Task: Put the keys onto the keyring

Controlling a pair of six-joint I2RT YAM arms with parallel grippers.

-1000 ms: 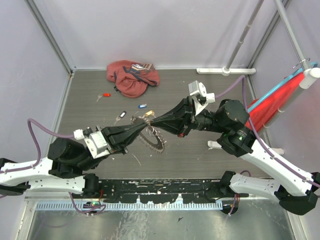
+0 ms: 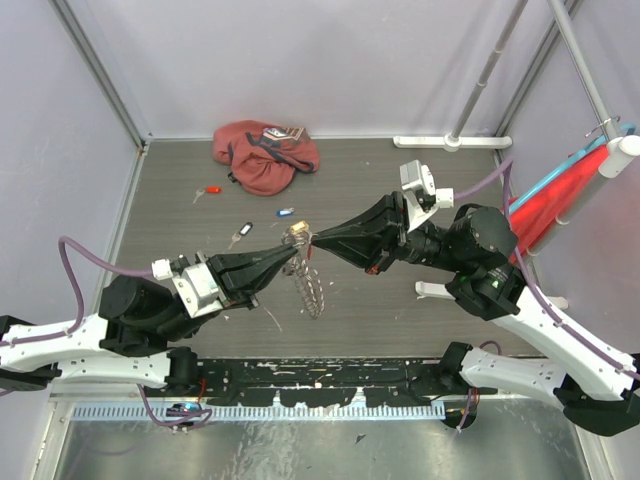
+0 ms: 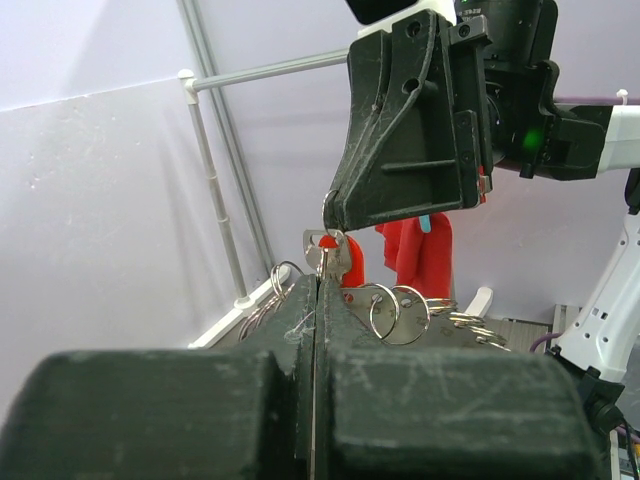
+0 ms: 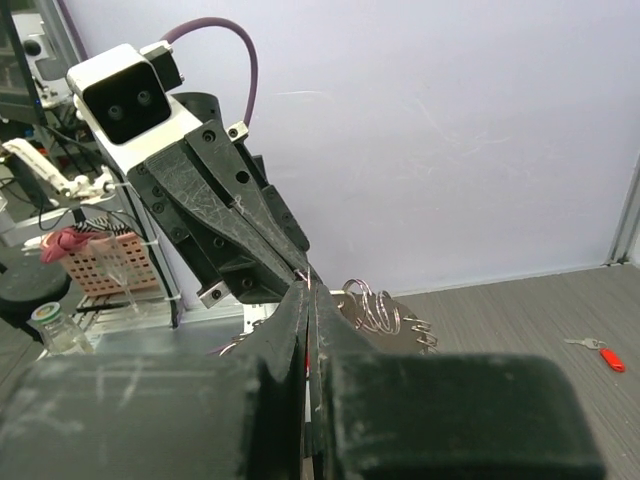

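Observation:
The keyring, a grey metal plate lined with several wire rings (image 2: pixel 309 287), hangs below both gripper tips. My left gripper (image 2: pixel 296 249) is shut; at its tips (image 3: pixel 322 279) a thin metal ring seems pinched, seen edge-on. Just right of it, my right gripper (image 2: pixel 313 240) is shut with a small wire loop (image 3: pixel 328 212) at its tip. A key (image 3: pixel 316 246) with a red tag (image 3: pixel 353 262) hangs by that loop, close above the left fingertips. Whether key and keyring are linked is too small to tell. In the right wrist view, wire coils (image 4: pixel 372 308) show beyond the fingertips.
On the table lie a red-tagged key (image 2: pixel 209 190), a black-tagged key (image 2: pixel 242 232) and a blue tag (image 2: pixel 285 212). A red cloth bag (image 2: pixel 262 160) sits at the back. White poles (image 2: pixel 490 75) and red cloth (image 2: pixel 560 205) stand at the right.
The right gripper has shifted slightly right, opening a small gap from the left tips. The hanging keyring has swung and turned below them. The left arm stays almost still.

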